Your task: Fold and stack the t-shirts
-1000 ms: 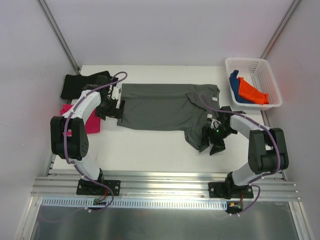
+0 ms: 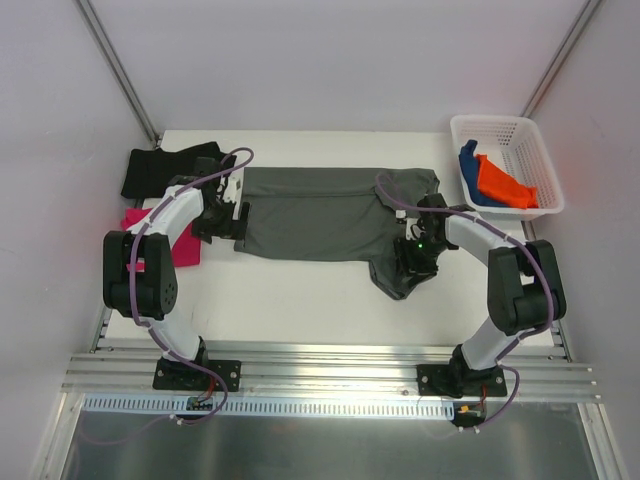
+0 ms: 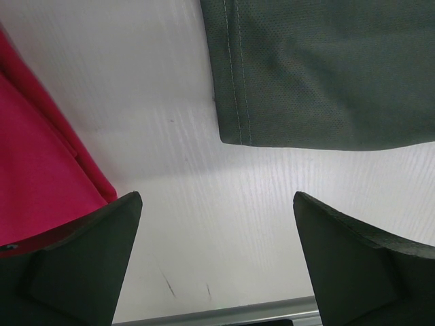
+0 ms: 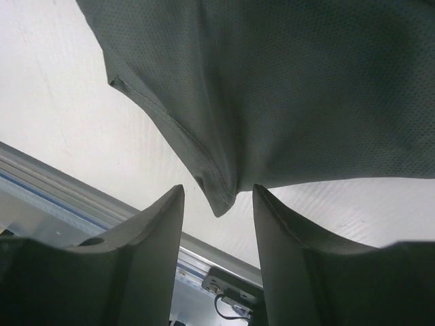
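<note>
A dark grey-green T-shirt [image 2: 310, 225] lies spread across the middle of the table, its near right corner hanging lower toward the front. My left gripper is open over white table beside the shirt's straight left edge, nothing between its fingers. My right gripper is over the shirt's near right corner, partly open, with a creased tip of fabric [image 4: 221, 200] just beyond and between its fingertips; whether they touch it I cannot tell. A folded red shirt [image 3: 41, 176] and a black folded cloth [image 2: 155, 172] lie at the left.
A white basket [image 2: 530, 150] with orange [image 2: 505, 185] and blue cloths stands at the back right. The table [image 2: 290, 305] is clear along the front. A metal rail runs along its near edge.
My right gripper has moved left and slightly back over the shirt's near right corner. The left arm is nearly still, and the shirt looks unchanged.
</note>
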